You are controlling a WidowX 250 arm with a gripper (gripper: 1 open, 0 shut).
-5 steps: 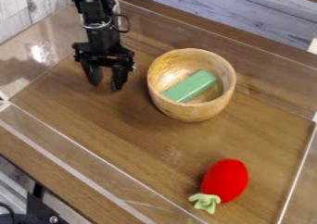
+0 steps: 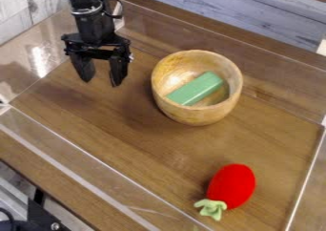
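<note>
My black gripper (image 2: 101, 70) hangs low over the left part of the wooden table (image 2: 128, 149), its two fingers apart with nothing visible between them. To its right sits a wooden bowl (image 2: 169, 66) holding a green block (image 2: 195, 88). Toward the front right lies a red strawberry-like object (image 2: 230, 186) with a pale green top.
The middle and front left of the table are bare. A white plank wall stands behind the table at the back, and a light rim runs along the table's left and right edges.
My gripper's fingers look farther apart and a little higher than about a second ago. The bowl, block and red object have stayed put.
</note>
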